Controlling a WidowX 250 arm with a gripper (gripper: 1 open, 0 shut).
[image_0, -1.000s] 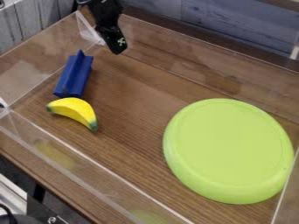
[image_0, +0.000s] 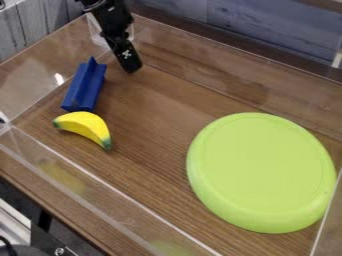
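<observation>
My black gripper (image_0: 124, 55) reaches in from the top left over the back-left part of the wooden table, open, with nothing seen between its fingers. In front of it lies a long blue block (image_0: 84, 86). Below that is a yellow banana (image_0: 83, 127). A large light green round plate or lid (image_0: 261, 175) covers the right front of the table.
The middle and back right of the wooden table (image_0: 214, 75) are clear. Wooden walls border the back. Clear edging runs along the left and front of the table.
My gripper has shifted slightly and lowered at the back left. The block, banana and green disc have not moved.
</observation>
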